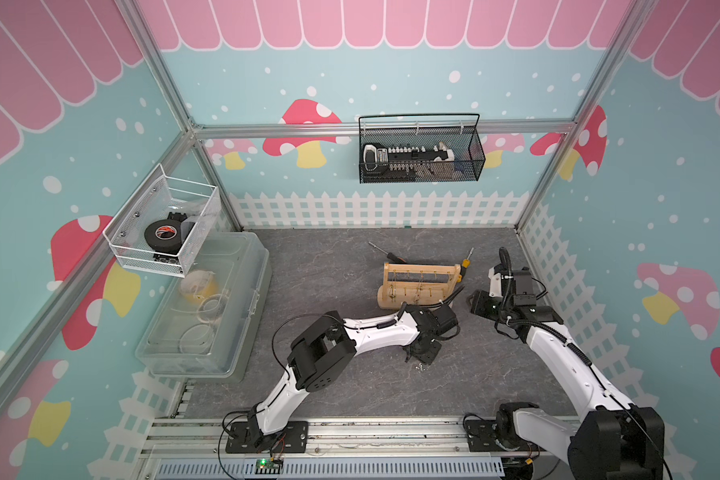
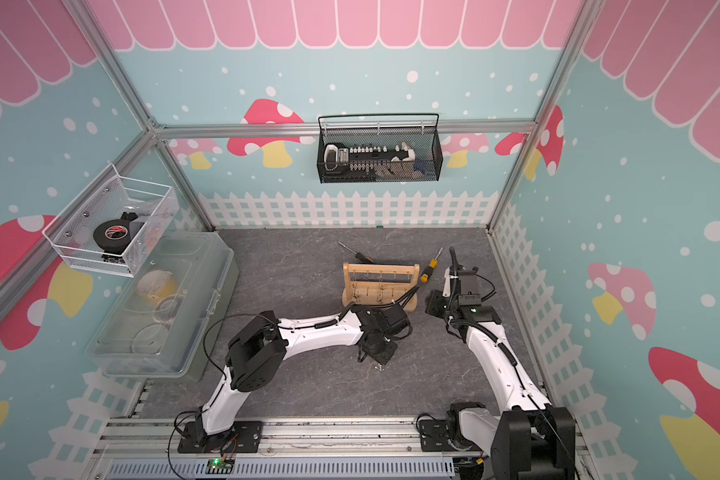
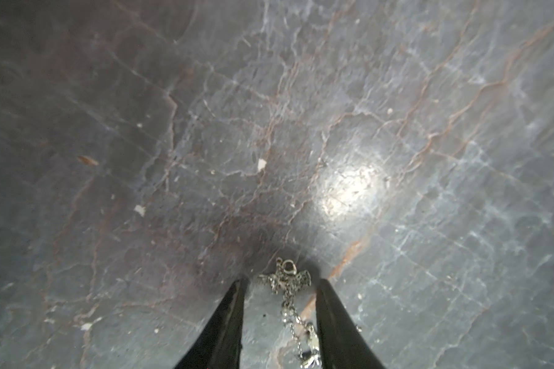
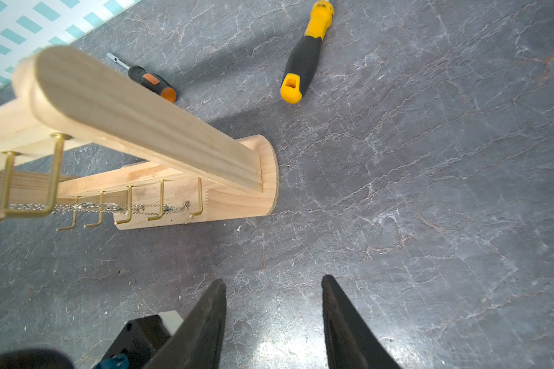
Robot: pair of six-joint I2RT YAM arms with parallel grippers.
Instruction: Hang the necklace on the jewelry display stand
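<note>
A silver chain necklace lies bunched on the grey surface, between and just beyond the fingertips of my open left gripper. In both top views that gripper points down at the small chain, in front of the wooden display stand. The stand has several brass hooks, and a thin chain runs horizontally along the lower ones in the right wrist view. My right gripper is at the stand's right side, its fingers apart over bare surface with nothing between them.
Two screwdrivers lie behind and beside the stand. A clear plastic box fills the left side. Wire baskets hang on the back and left walls. The surface at back left is otherwise clear.
</note>
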